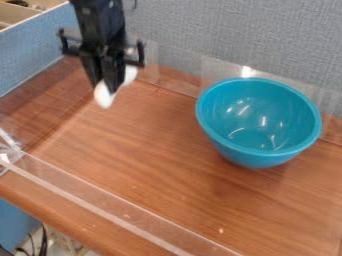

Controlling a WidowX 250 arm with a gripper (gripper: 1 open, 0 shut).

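My black gripper (104, 70) is at the upper left of the camera view, raised above the wooden surface and shut on a white object (107, 94), which hangs below the fingers and is partly hidden by them. A large teal bowl (261, 125) stands on the right, apart from the gripper.
The wooden surface (160, 180) is clear in the middle and front. A grey textured wall (227, 35) runs along the back, a blue padded side (27, 65) along the left. Cables lie at the lower left.
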